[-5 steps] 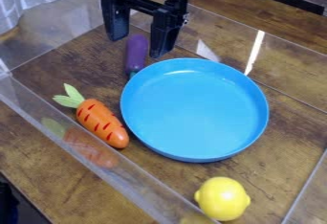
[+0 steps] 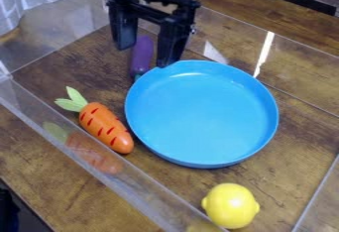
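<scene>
My black gripper (image 2: 147,40) hangs open at the top centre of the camera view, its two fingers spread over the upper part of the scene. A purple object (image 2: 141,59) lies below and between the fingers, partly visible; I cannot tell whether either finger touches it. A large blue plate (image 2: 201,113) fills the middle right. An orange toy carrot (image 2: 101,123) with green leaves lies left of the plate.
A yellow lemon (image 2: 231,205) sits at the lower right, outside the plate. Clear plastic walls border the wooden surface (image 2: 59,67), which has free room at the left behind the carrot.
My gripper has come slightly lower in the view, toward the purple object. The plate, carrot and lemon are unmoved.
</scene>
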